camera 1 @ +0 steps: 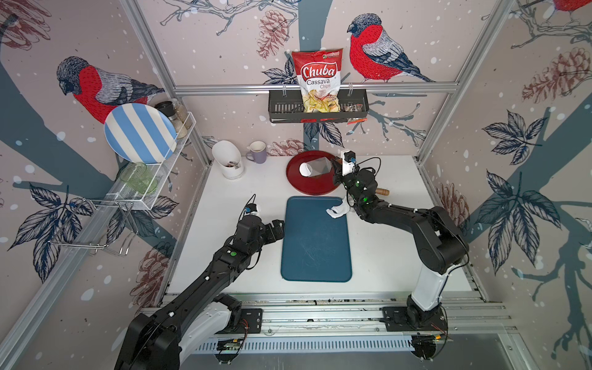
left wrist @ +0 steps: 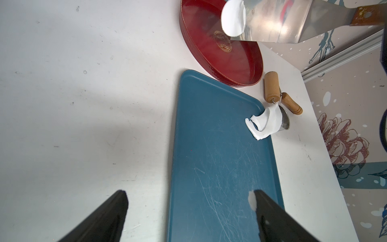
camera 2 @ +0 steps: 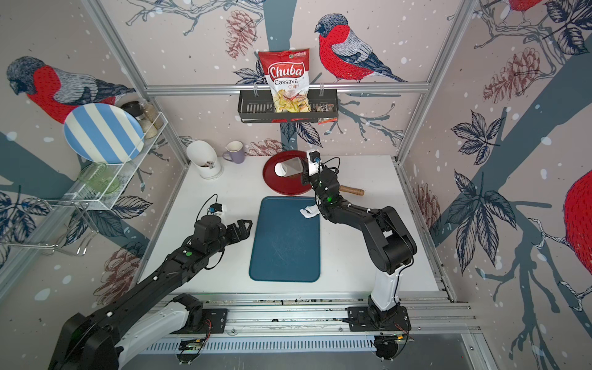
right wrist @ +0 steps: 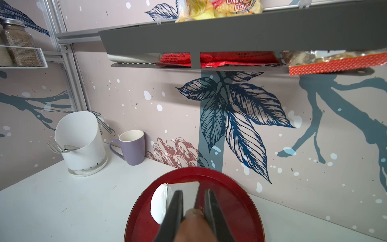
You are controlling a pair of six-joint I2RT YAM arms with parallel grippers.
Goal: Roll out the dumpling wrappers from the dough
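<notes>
My right gripper is shut on the wooden handle of a metal spatula (left wrist: pixel 278 18), whose blade hangs above the round red tray (left wrist: pixel 217 60). At the blade's front edge sits a white round of dough (left wrist: pixel 233 18), partly past the edge. Leftover dough (left wrist: pixel 266 123) lies over the far right corner of the blue board (left wrist: pixel 225 161), touching a metal cup (left wrist: pixel 285 121). A wooden roller (left wrist: pixel 272 85) stands beyond that corner. Left of the board, my left gripper is open with nothing between its fingers.
A white cutlery holder (right wrist: pixel 82 145) and a purple mug (right wrist: pixel 133 149) stand at the back left. Above the tray hangs a dark shelf (camera 1: pixel 317 111) with a chips bag (camera 1: pixel 319 80). The board's middle is bare, as is the table left of it.
</notes>
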